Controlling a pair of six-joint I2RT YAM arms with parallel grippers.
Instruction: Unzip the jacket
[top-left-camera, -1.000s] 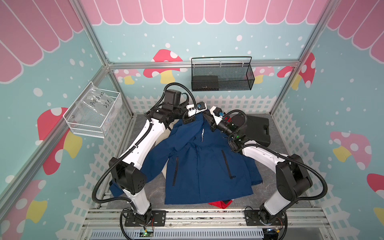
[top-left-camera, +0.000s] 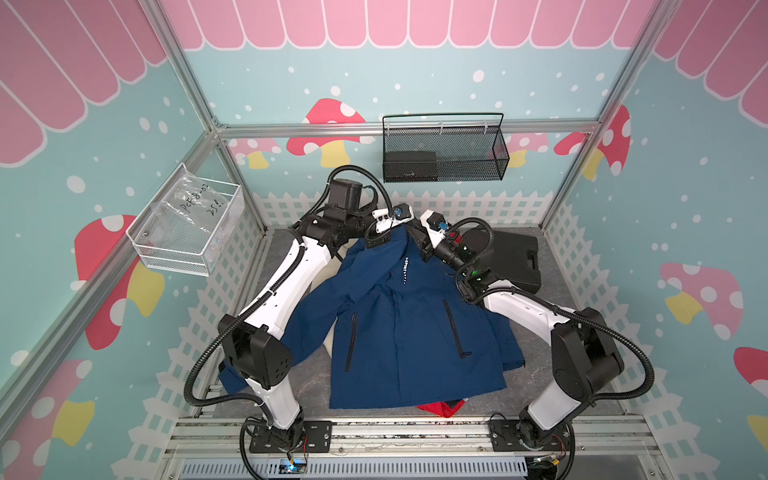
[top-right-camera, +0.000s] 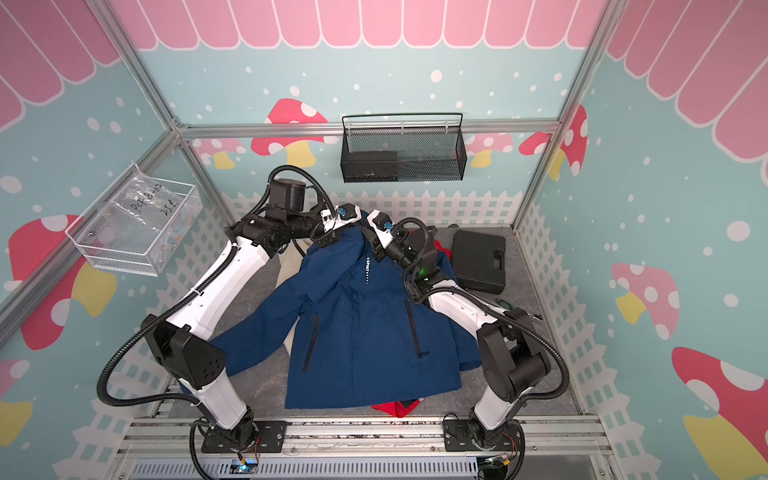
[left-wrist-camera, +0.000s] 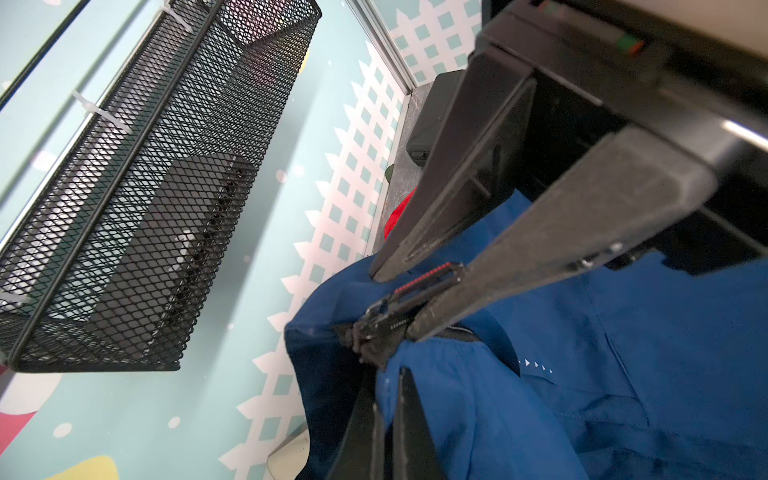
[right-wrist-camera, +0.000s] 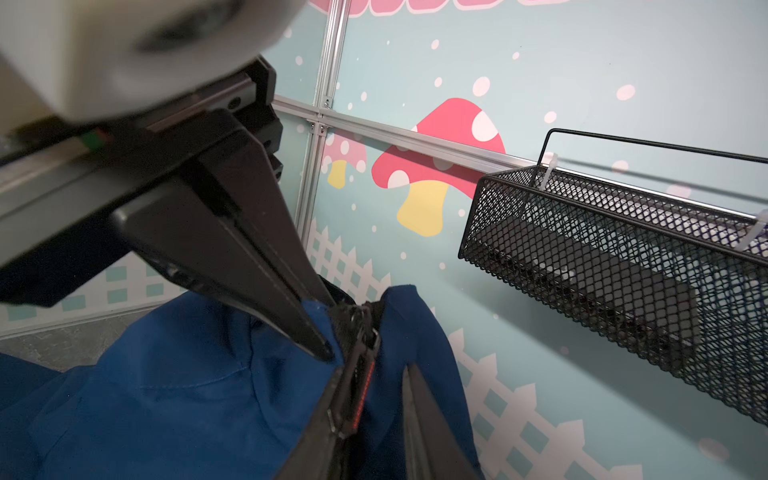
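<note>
The navy jacket (top-left-camera: 424, 344) lies front up, its collar end raised between my two grippers. In the left wrist view my left gripper is shut on a thin fold of the jacket's collar edge. Close beside it is the zipper's dark pull (left-wrist-camera: 420, 280) with a red stripe, at the top of the zip. My right gripper is part open, its fingers on either side of the pull, which shows in the right wrist view against the left finger (right-wrist-camera: 316, 448). From above, the arms largely hide both grippers' tips.
A black mesh basket (top-left-camera: 445, 156) hangs on the back wall, and a white wire basket (top-left-camera: 188, 232) on the left wall. Behind the right arm lies a black case (top-left-camera: 513, 260). Some red cloth (top-left-camera: 441, 409) peeks out under the jacket's hem.
In the top left view, both arms and the jacket look almost the same as a second ago. No clear movement shows.
</note>
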